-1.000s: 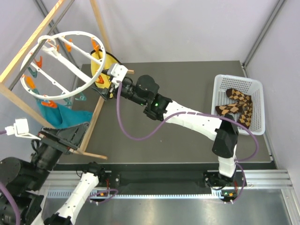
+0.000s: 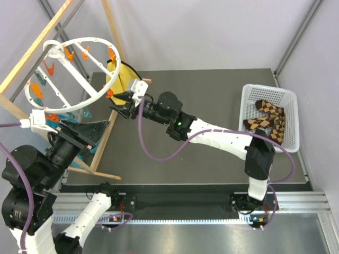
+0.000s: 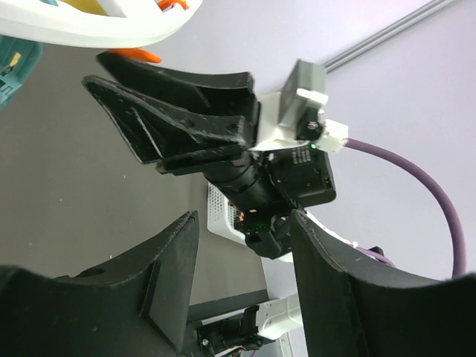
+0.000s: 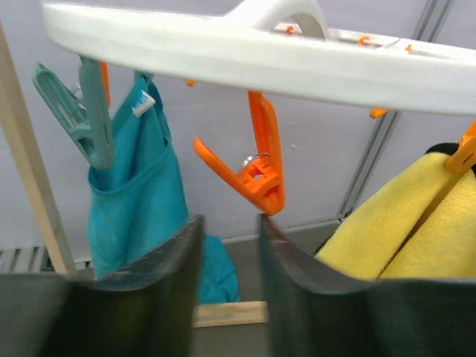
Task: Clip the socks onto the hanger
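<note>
The white round hanger (image 2: pixel 108 94) with orange and teal clips hangs on a wooden frame at the left. In the right wrist view an orange clip (image 4: pixel 265 177) hangs from the ring just beyond my right gripper, whose fingers are blurred and apart, with nothing seen between them. A yellow cloth (image 4: pixel 383 227) and a teal one (image 4: pixel 130 208) hang from clips. My left gripper is below and left of the ring in the top view, fingers apart and empty. Checkered socks (image 2: pixel 273 121) lie in the white basket at the right.
The basket (image 2: pixel 288 95) stands on the grey table (image 2: pixel 206 84). The wooden frame (image 2: pixel 100 148) fills the left side. The middle of the table below my right arm is clear.
My left gripper has moved up toward the hanger, now covering more of the teal cloth in the top view. My right gripper has shifted slightly right and down from the ring.
</note>
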